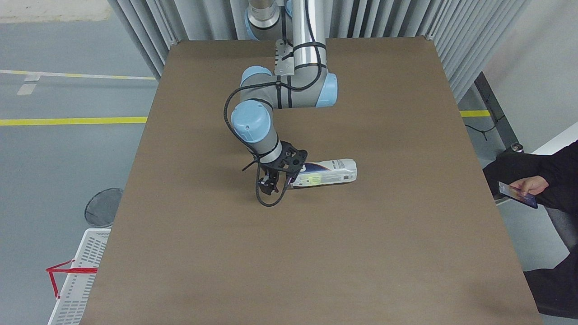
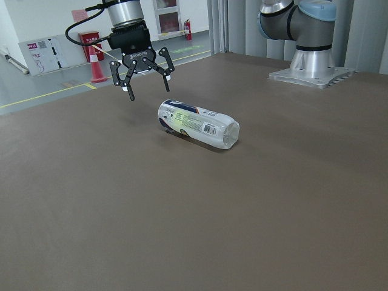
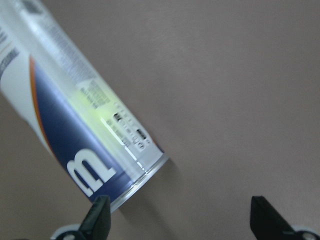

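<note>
A clear cylindrical container [image 1: 323,173] with a white, navy and orange label lies on its side on the brown table [image 1: 347,249]. In the left view the same container [image 2: 197,123] is fully visible. My gripper [image 2: 148,94] stands open above it, off its left end, with nothing visible between the fingers. In the wrist view the container [image 3: 75,120] fills the upper left, its end rim just above and between my two black fingertips, which are wide apart.
The table is otherwise bare. A person's hand [image 1: 529,184] holding a phone is beyond the right edge. A white crate [image 1: 81,292] and a dark round bin [image 1: 103,207] stand off the left edge. The robot's mounting base [image 2: 311,76] is at the back.
</note>
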